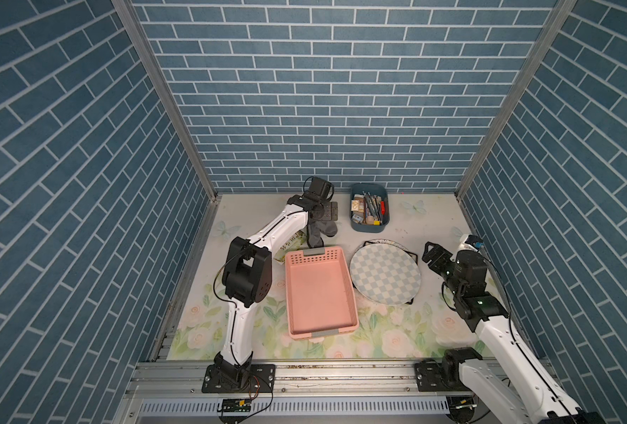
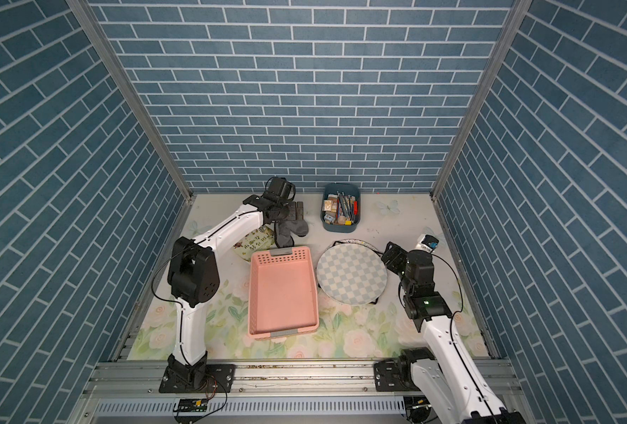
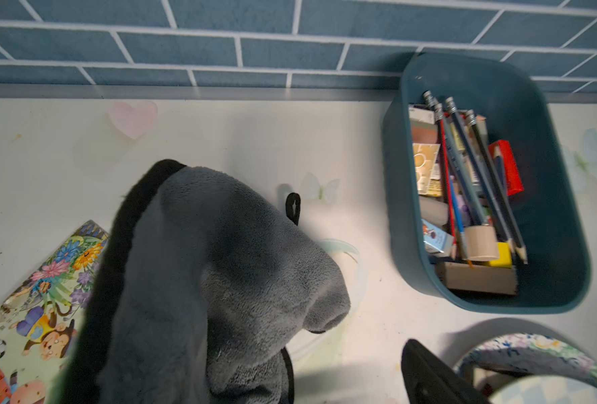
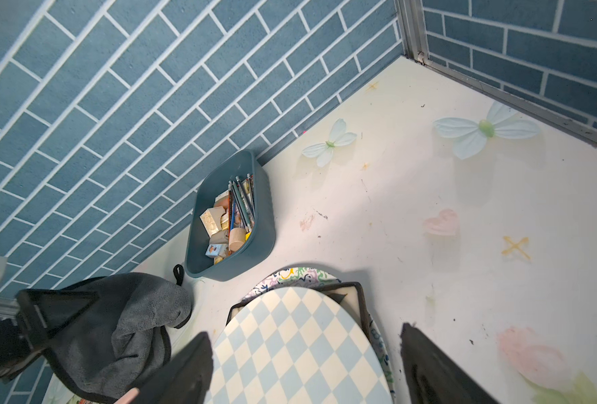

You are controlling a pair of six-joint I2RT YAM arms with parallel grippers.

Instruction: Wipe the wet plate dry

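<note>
The round checkered plate (image 1: 385,274) lies flat to the right of the pink basket (image 1: 320,293). Whether its surface is wet does not show. At the back left, a rumpled grey cloth (image 3: 244,269) with a black border rests low over the table. My left gripper (image 1: 333,210) is open right at the cloth; in the left wrist view only its right finger (image 3: 427,377) shows clearly, apart from the cloth. Beside the plate's right edge, raised above the table, my right gripper has its fingers apart, nothing between them, and the plate appears beyond.
A blue-green bin (image 3: 487,202) of pencils and small boxes stands at the back wall. Under the plate show a black-edged item (image 4: 355,296) and a floral rim (image 4: 291,274). A colourful printed sheet (image 3: 42,303) lies by the cloth. The back right table is bare.
</note>
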